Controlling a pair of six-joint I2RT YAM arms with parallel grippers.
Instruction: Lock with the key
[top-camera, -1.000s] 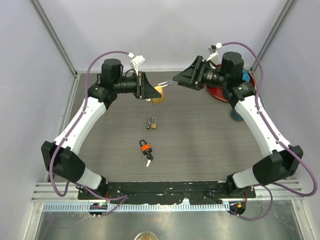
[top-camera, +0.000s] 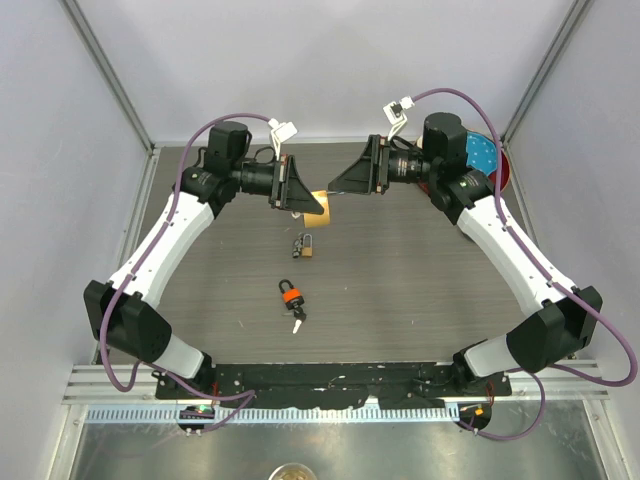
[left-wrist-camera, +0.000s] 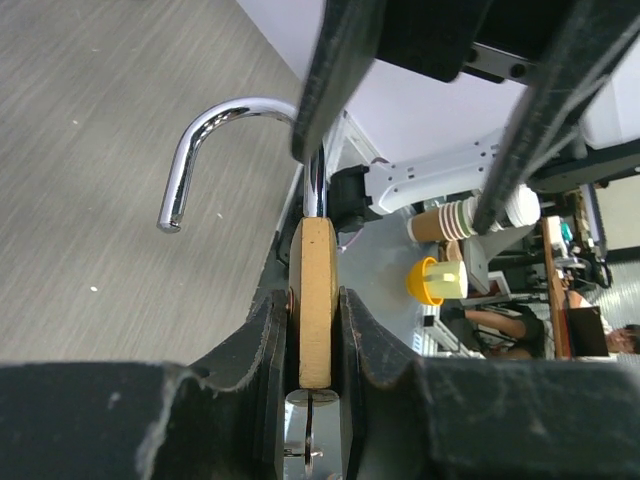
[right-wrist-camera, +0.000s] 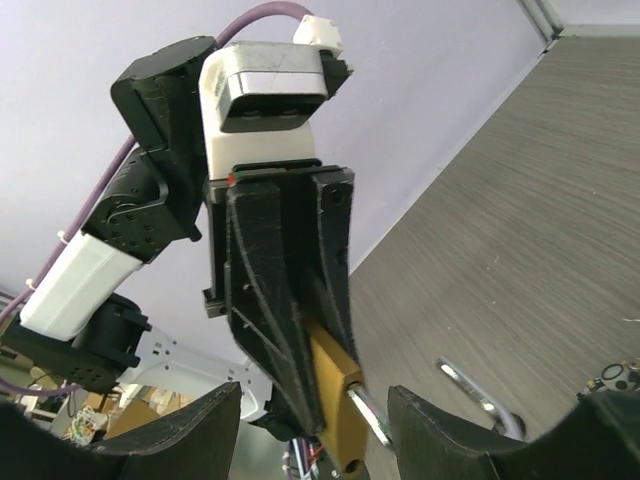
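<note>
A brass padlock (left-wrist-camera: 317, 300) is held up off the table by my left gripper (top-camera: 312, 208), which is shut on its body. Its chrome shackle (left-wrist-camera: 182, 175) swings out, with one end in the body and the other free. A thin metal piece, apparently the key (left-wrist-camera: 309, 432), sticks out from the body's far end in the left wrist view. My right gripper (top-camera: 334, 188) is open close by on the shackle side. In the left wrist view its fingers (left-wrist-camera: 340, 75) stand apart, one passing in front of the shackle; contact cannot be told.
A black-and-orange padlock (top-camera: 291, 295) with keys (top-camera: 298, 321) lies on the table. Further back are a small brass padlock (top-camera: 307, 245) and a dark combination lock (top-camera: 297, 245). A red bowl (top-camera: 505, 170) is partly behind the right arm. The table's right half is largely bare.
The right gripper has moved left to the shackle, now mostly covered from above.
</note>
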